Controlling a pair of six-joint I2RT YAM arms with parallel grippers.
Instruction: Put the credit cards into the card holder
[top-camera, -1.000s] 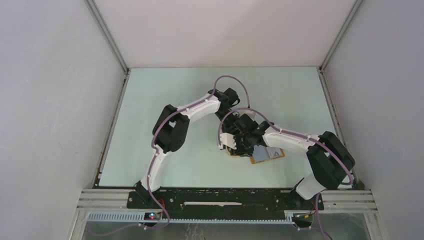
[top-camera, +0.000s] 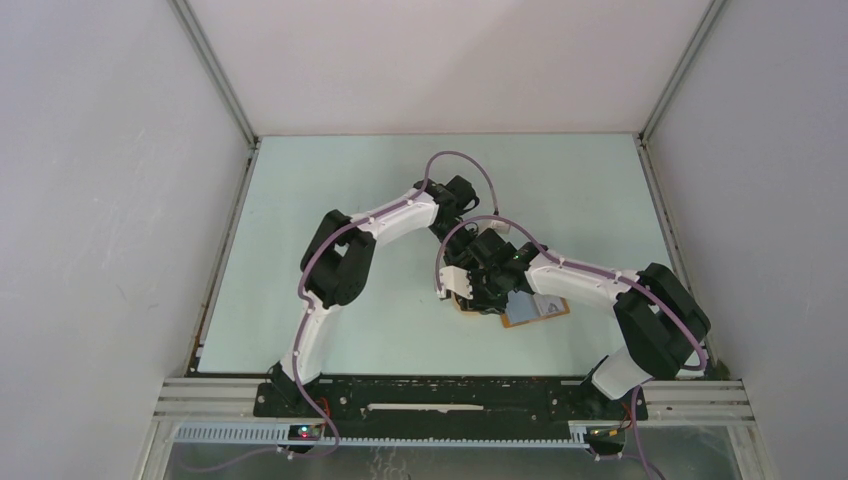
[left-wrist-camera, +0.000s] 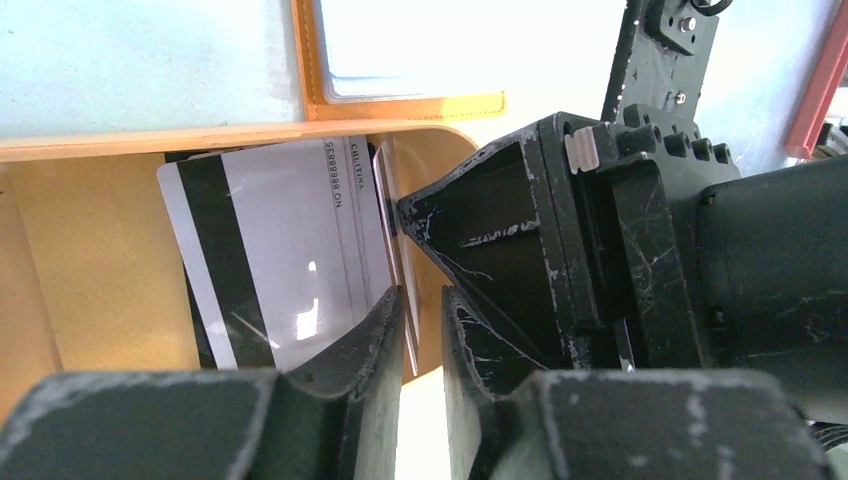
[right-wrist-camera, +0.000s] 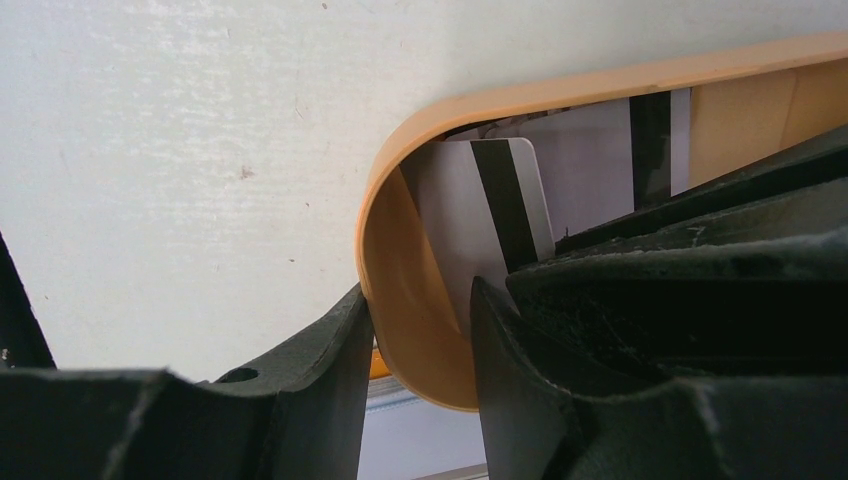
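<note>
Inside a tan open-topped box, several white cards with black stripes lie stacked. One white card leans up near the box's rounded end; its thin edge shows in the left wrist view. My left gripper stands part open over that end, with a gap between its fingers and the card's near end just beyond them. My right gripper is also part open, its fingers either side of the rounded end wall. Both arms crowd the box and hide most of it in the top view.
An orange-edged flat folder with pale clear sleeves lies open beside the box, under the right arm. The two grippers are very close together. The left half of the table is clear.
The left arm's elbow has shifted slightly leftward. The right arm looks still, and the folder has stayed in place. Any movement of the cards is hidden in the top view.
</note>
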